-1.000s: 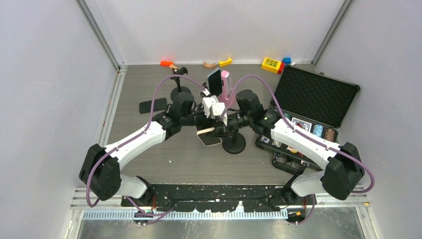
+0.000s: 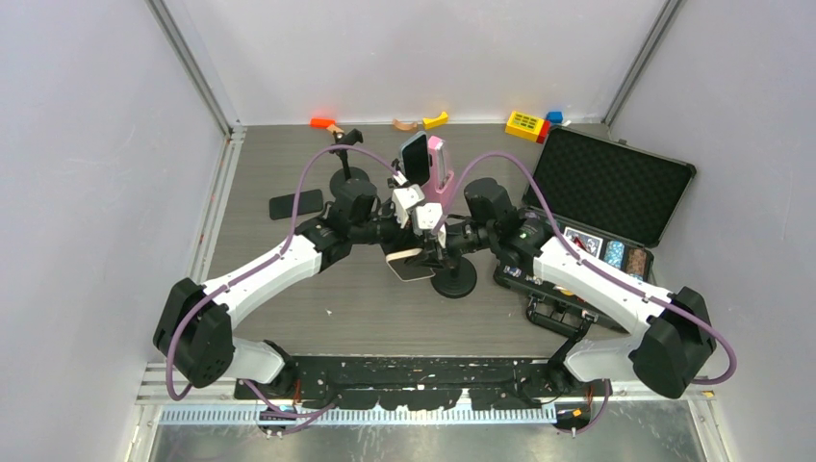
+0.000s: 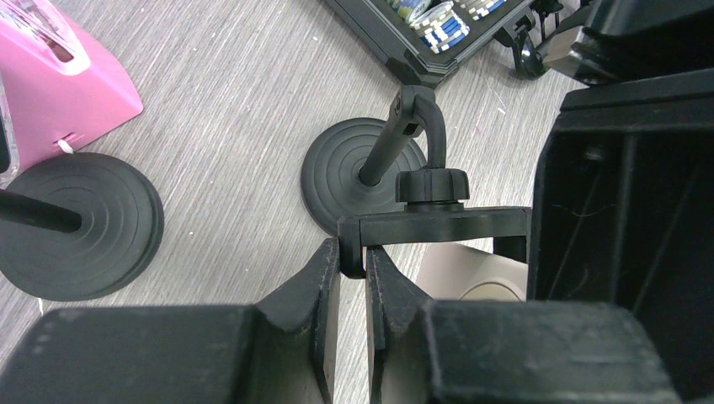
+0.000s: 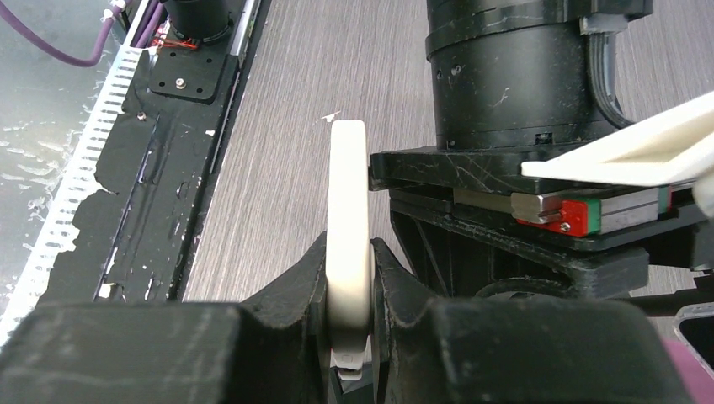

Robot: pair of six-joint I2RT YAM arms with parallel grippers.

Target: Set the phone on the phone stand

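Observation:
A black phone stand [image 2: 454,280] stands at the middle of the table; in the left wrist view its head [image 3: 446,220] is pinched at one end by my left gripper, which is shut on it. My right gripper is shut on a phone [image 4: 347,198], seen edge-on as a cream-coloured bar and held just in front of the stand, below my left gripper in the top view. The two wrists crowd together at the centre, hiding much of the stand's top.
Another dark phone [image 2: 295,204] lies at the left. More stands [image 2: 348,180] and a pink object [image 2: 439,165] are behind. An open case [image 2: 611,192] fills the right; the front-left table is clear.
My right arm and the phone in it have shifted slightly to the right over the last second. The left arm looks unmoved.

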